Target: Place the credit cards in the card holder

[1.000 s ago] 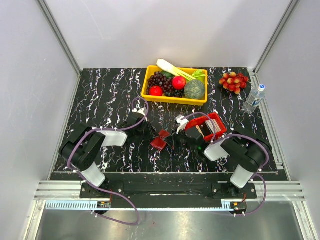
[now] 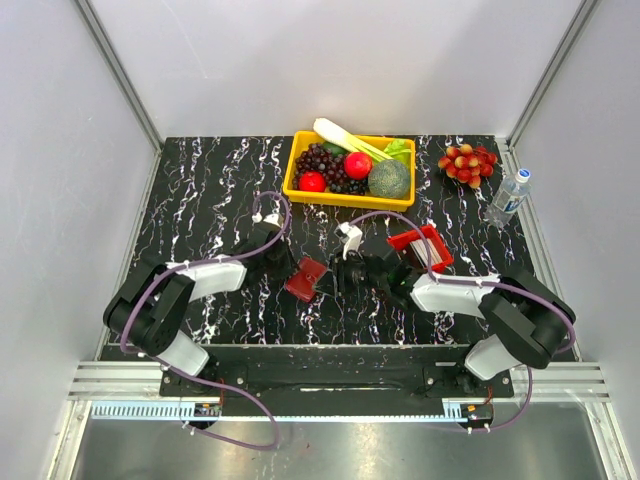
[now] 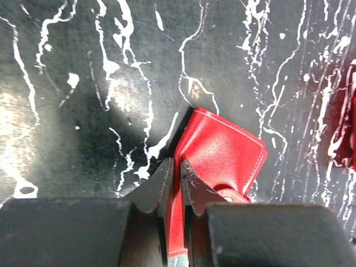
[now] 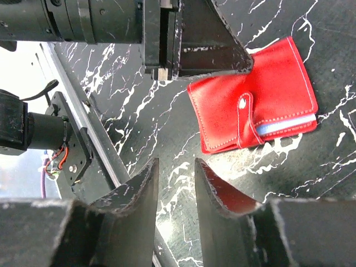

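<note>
The red card holder [image 2: 304,279] is on the dark table between the two arms. In the left wrist view, my left gripper pinches the folded edge of the red holder [image 3: 222,150] between its fingers. Across the holder's front a strap with a snap [image 4: 243,104] shows in the right wrist view, and a pale blue-white card edge [image 4: 286,124] sticks out at its side. Beside the holder my right gripper stands part open, apart from it, with bare table between its fingertips.
A red box [image 2: 440,262] with pale cards inside lies to the right, partly behind my right arm. A yellow crate of produce [image 2: 345,200] stands at the back, a bunch of red fruit [image 2: 467,163] and a bottle [image 2: 508,198] at the back right. The left back table is clear.
My left gripper and the holder have shifted a little left, and the holder looks flatter now. My right gripper has also moved left, and its fingers are clear of the holder.
</note>
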